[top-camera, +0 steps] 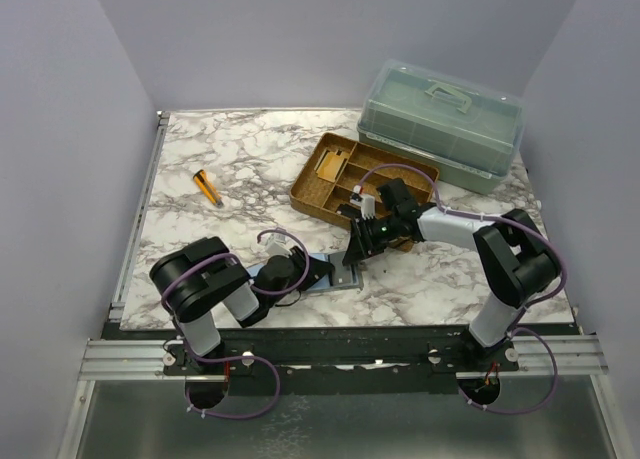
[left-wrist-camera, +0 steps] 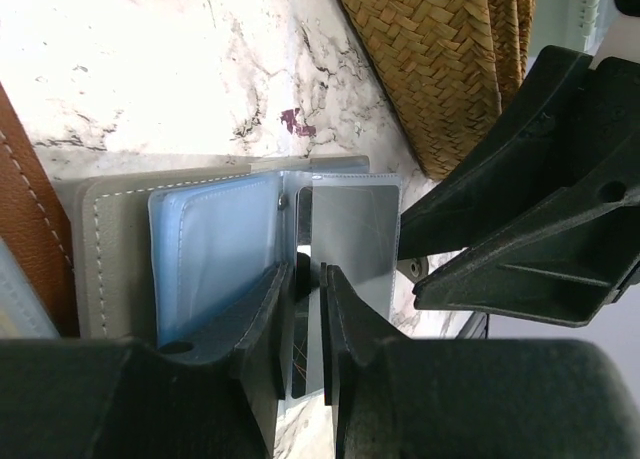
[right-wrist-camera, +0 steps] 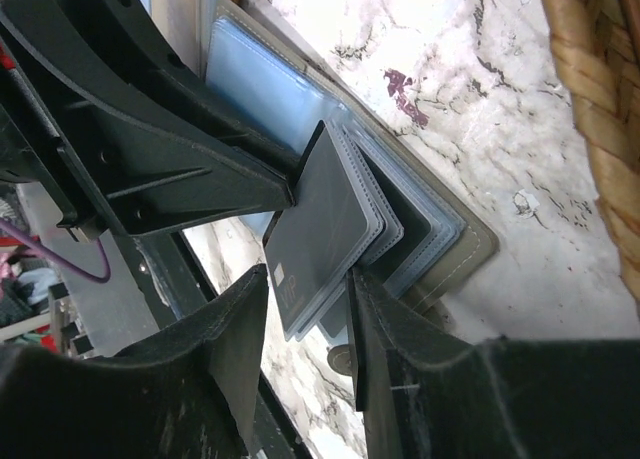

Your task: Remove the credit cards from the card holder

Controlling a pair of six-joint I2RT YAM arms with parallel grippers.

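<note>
The card holder (left-wrist-camera: 215, 239) lies on the marble table, grey outside with blue inner sleeves and dark cards in clear sleeves. My left gripper is at the pocket's edge with its fingertips slightly apart, against the grey card sleeve (left-wrist-camera: 363, 234). From the other side, my right gripper reaches to the outer edge of the dark cards (right-wrist-camera: 320, 209), fingers part open around the lower corner region. Whether either has anything pinched between its tips is hard to tell.
A woven divided basket (top-camera: 310, 179) sits just behind the holder, with a clear lidded box (top-camera: 440, 119) beyond it at the back right. A yellow box cutter (top-camera: 207, 187) lies at the left. Bare table surrounds these on the left and front right.
</note>
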